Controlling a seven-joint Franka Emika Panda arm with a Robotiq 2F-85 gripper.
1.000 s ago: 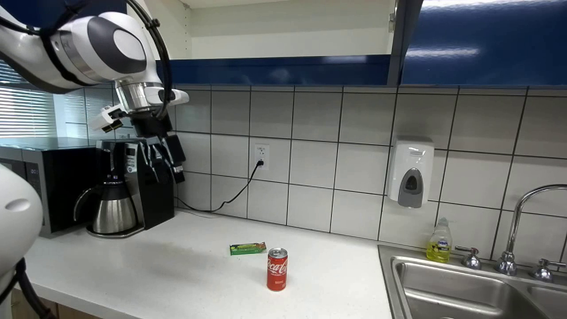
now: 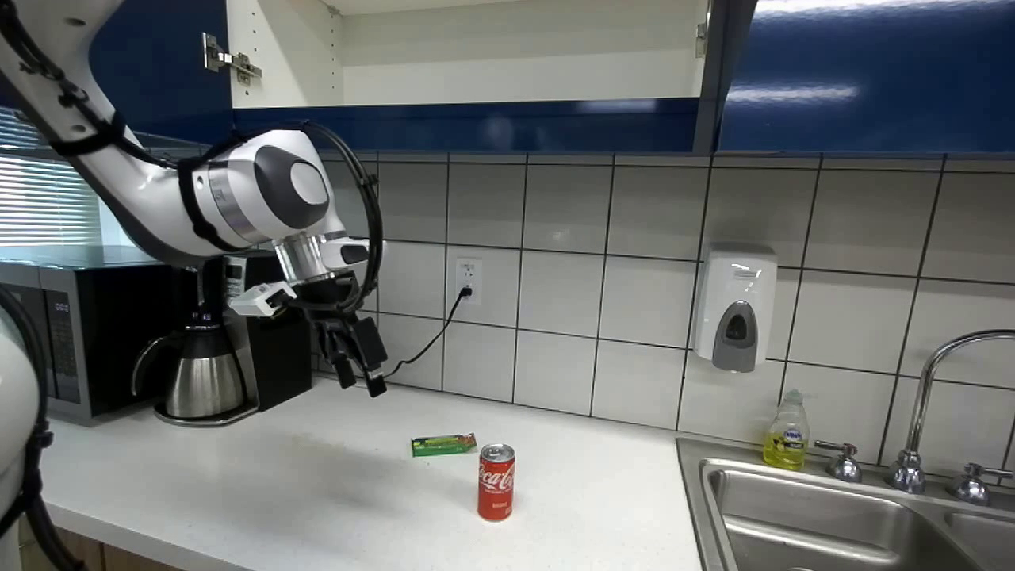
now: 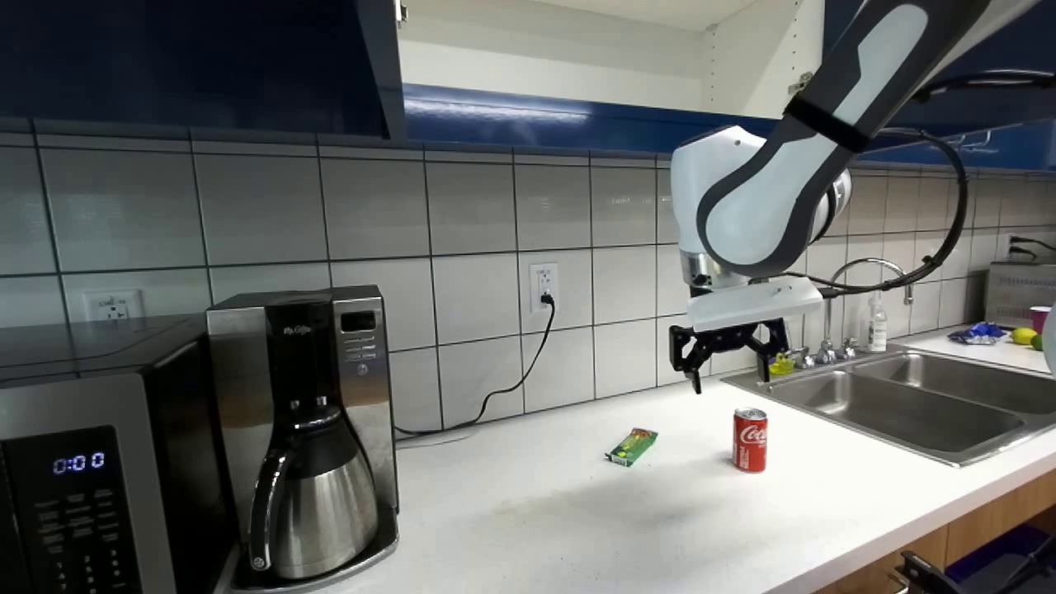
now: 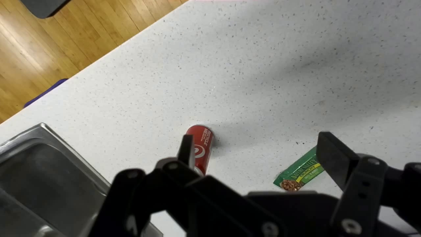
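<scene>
Upright on the white counter stands a red Coca-Cola can point(image 2: 496, 484), also visible in the second exterior view point(image 3: 749, 440). A green granola bar packet point(image 2: 443, 444) lies flat beside it, nearer the wall. My gripper point(image 2: 359, 377) hangs above the counter, its fingers spread and empty. From the wrist, the can point(image 4: 202, 142) shows beside the left finger point(image 4: 186, 150), which hides its lower part. The packet point(image 4: 304, 171) appears between the fingers, with one end behind the right finger point(image 4: 333, 158). Both things lie below the gripper, untouched.
A steel sink point(image 2: 704, 495) bounds the counter on one side, with a soap bottle point(image 2: 787, 433) by its tap. Coffee maker point(image 3: 327, 445) and microwave point(image 3: 89, 465) occupy the other end. Overhead, the cabinet point(image 2: 518, 57) is open and its visible part empty. Counter space between is otherwise clear.
The arm has come down and to the right in the first exterior view, bringing the gripper closer to the counter. The can and packet have stayed put.
</scene>
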